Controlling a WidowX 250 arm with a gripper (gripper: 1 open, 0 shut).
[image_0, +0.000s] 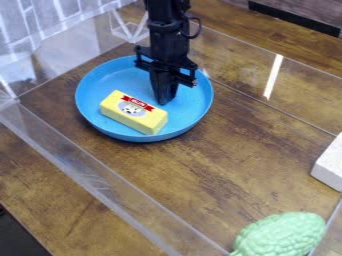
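Observation:
A blue round plate (194, 110) holds a yellow block (134, 117) with a red-and-white label, lying at its front left. Above the back of the plate, my black gripper (166, 84) hangs pointing down, apart from the yellow block and behind it to the right. Its fingertips are dark and small, so how far apart they stand is unclear.
A white block (329, 162) sits at the right edge, and a green brain-like object (278, 238) at the bottom right. The wooden table (227, 180) is bare between them. A clear edge or strip runs along the left.

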